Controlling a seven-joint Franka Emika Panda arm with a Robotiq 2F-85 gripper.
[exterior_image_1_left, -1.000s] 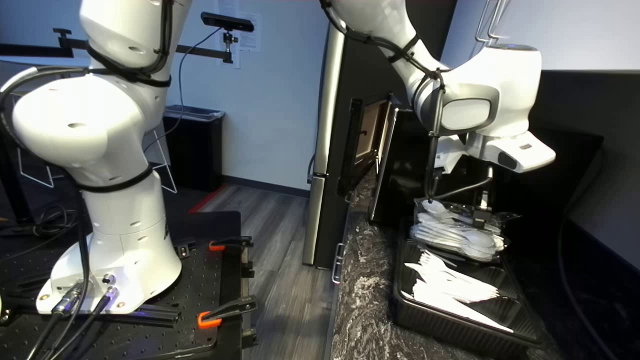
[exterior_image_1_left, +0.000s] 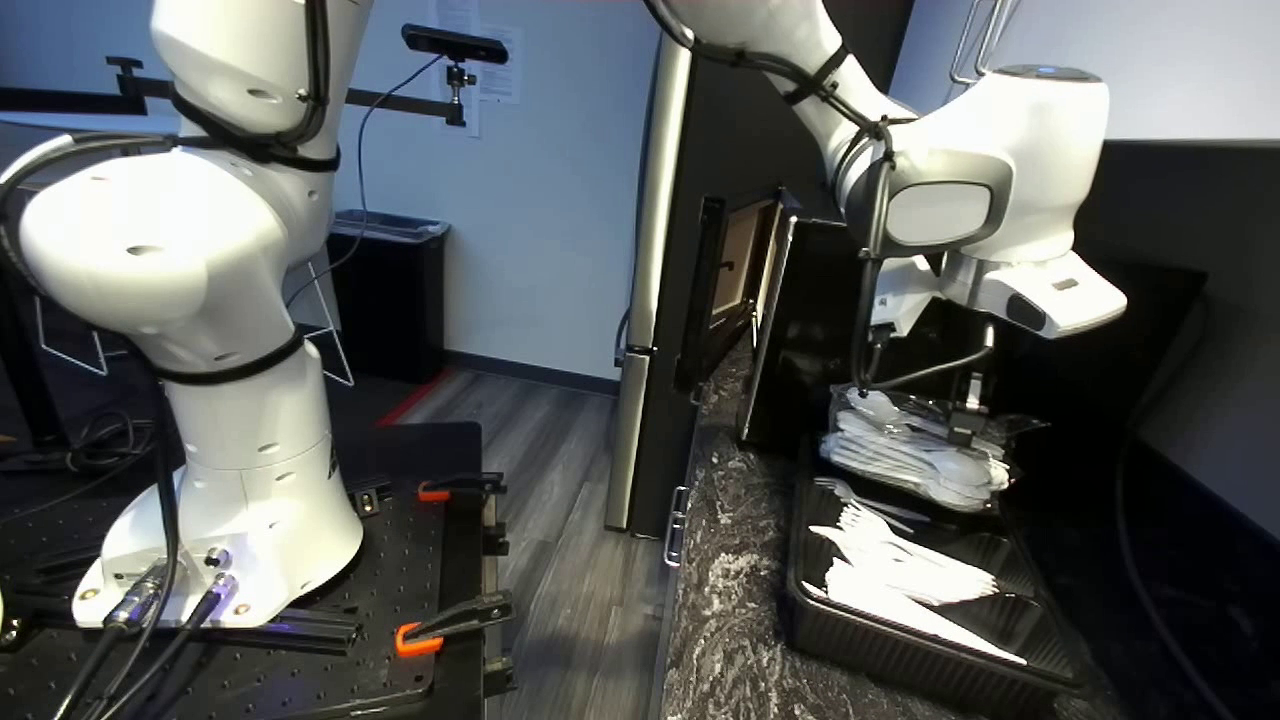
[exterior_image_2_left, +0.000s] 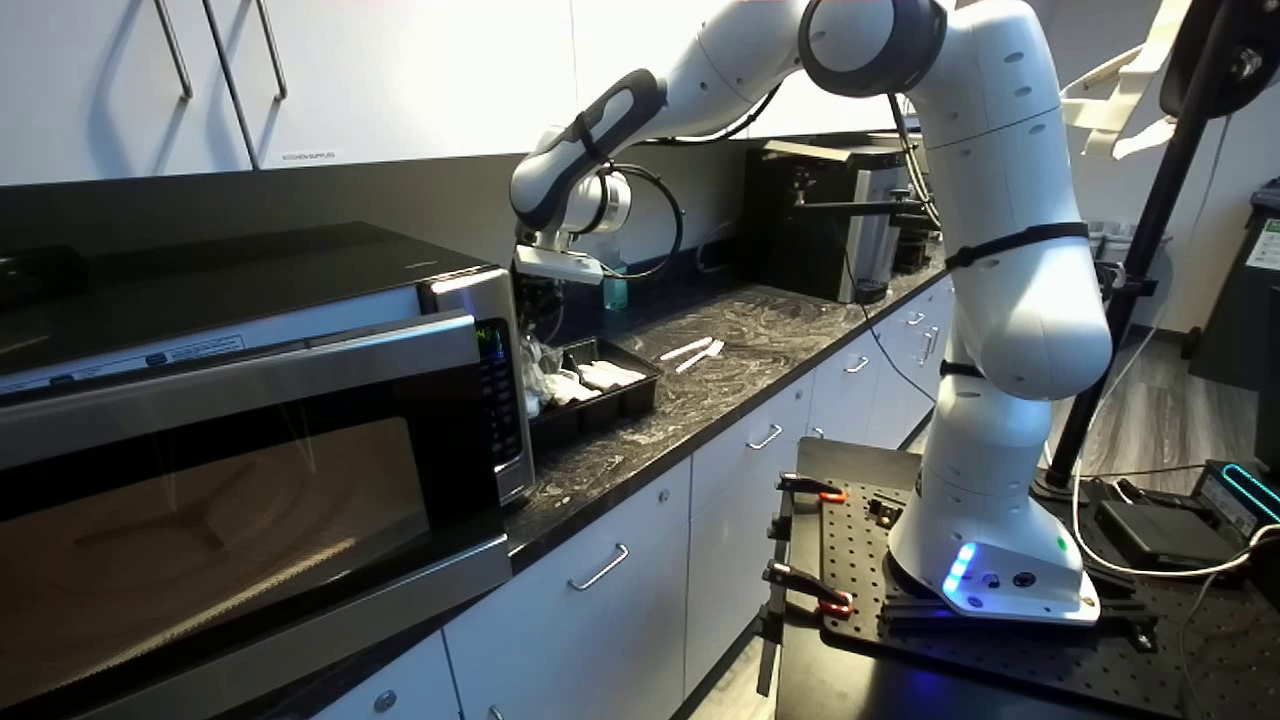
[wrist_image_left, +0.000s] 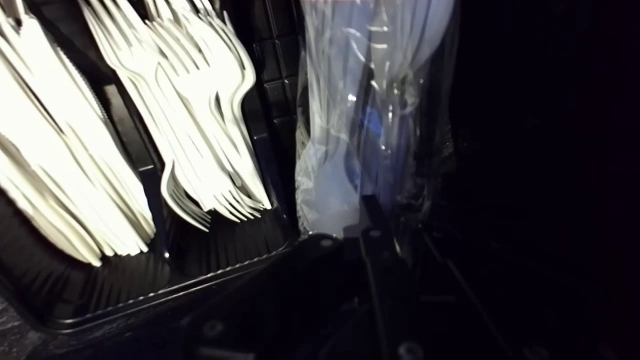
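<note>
A clear plastic bag of white spoons (exterior_image_1_left: 894, 454) is at the far end of the black cutlery tray (exterior_image_1_left: 840, 624). My gripper (exterior_image_1_left: 967, 426) is shut on the bag, from above. In the wrist view the gripper meets the spoon bag (wrist_image_left: 333, 180) beside the tray's fork compartment; the fingers are dark and partly lost in shadow. White forks (wrist_image_left: 192, 102) fill the middle compartment and white knives (wrist_image_left: 66, 144) the one at the left. From the second exterior view, the tray (exterior_image_2_left: 630, 402) shows beside the microwave, with the gripper mostly hidden.
The microwave (exterior_image_2_left: 240, 312) stands right beside the tray with its door open. Two loose white utensils (exterior_image_2_left: 696, 352) lie on the dark counter (exterior_image_2_left: 780, 324). White cabinets (exterior_image_2_left: 396, 84) hang above. Much of the counter past the tray is clear.
My gripper has risen slightly and shifted a little to the right in exterior view 1. The bag of spoons has come up slightly with it; the forks and knives stay put.
</note>
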